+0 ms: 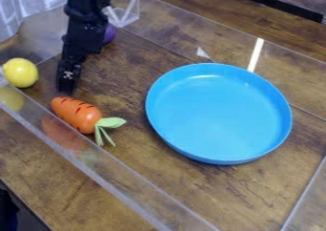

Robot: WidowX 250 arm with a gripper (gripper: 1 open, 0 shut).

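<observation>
My black gripper point(72, 71) hangs low at the left of the camera view, its fingers open and down near the wooden surface, just right of a yellow lemon point(19, 73). Below it lies an orange toy carrot point(79, 115) with green leaves. A large blue plate point(218, 114) sits to the right. A purple object point(110, 32) is partly hidden behind the arm.
Clear plastic walls edge the wooden board point(166, 187) at the left and front. Bare wood lies behind the plate and between the arm and the plate.
</observation>
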